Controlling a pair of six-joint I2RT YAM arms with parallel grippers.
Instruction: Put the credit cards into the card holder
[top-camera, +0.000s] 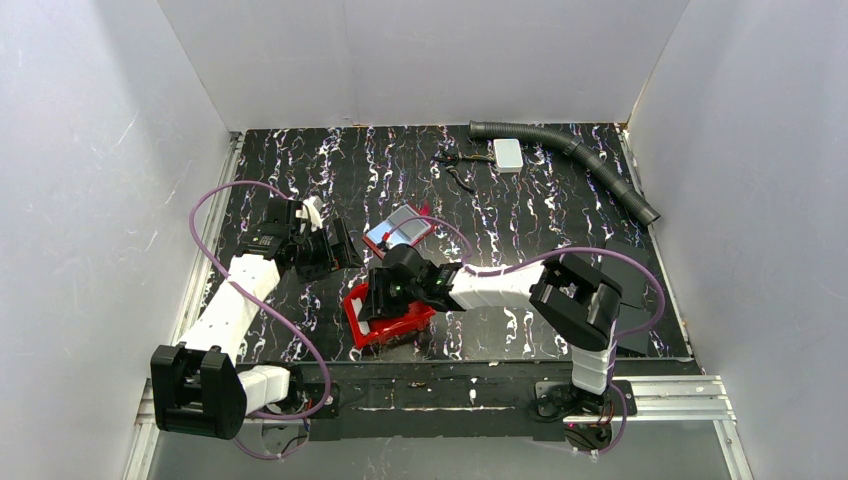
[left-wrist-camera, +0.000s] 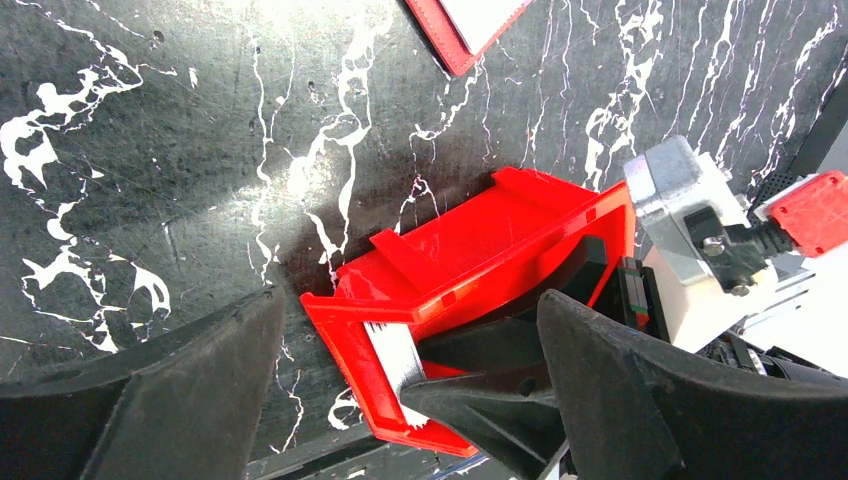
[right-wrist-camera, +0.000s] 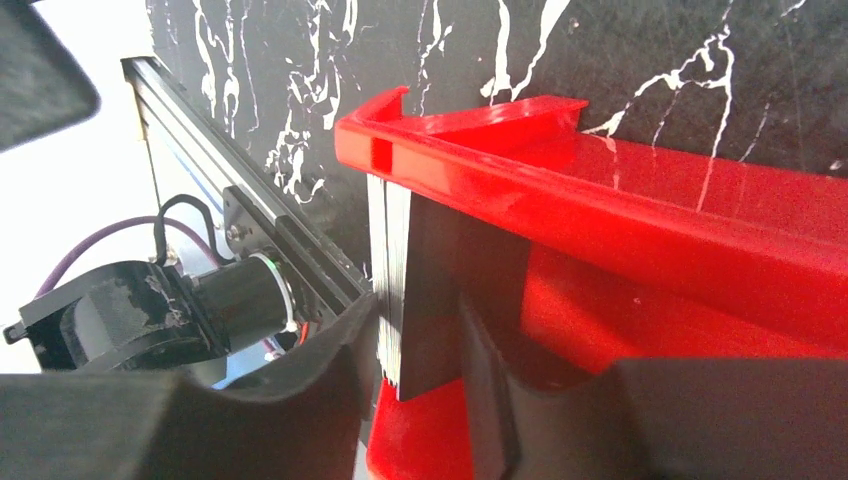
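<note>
A red plastic tray (top-camera: 405, 324) lies near the front centre. A stack of cards with white edges stands at its left end, dark face inward in the right wrist view (right-wrist-camera: 450, 280). My right gripper is down in the tray with its blurred fingers around the near edge of that stack; whether they grip it is unclear. A red card holder (top-camera: 398, 229) with a light inside lies behind the tray. My left gripper (top-camera: 335, 245) hangs open and empty above the table, left of both.
Pliers (top-camera: 457, 158), a white box (top-camera: 507, 155) and a corrugated hose (top-camera: 570, 150) lie at the back right. Dark flat pieces (top-camera: 632, 285) lie at the right edge. The back left of the table is clear.
</note>
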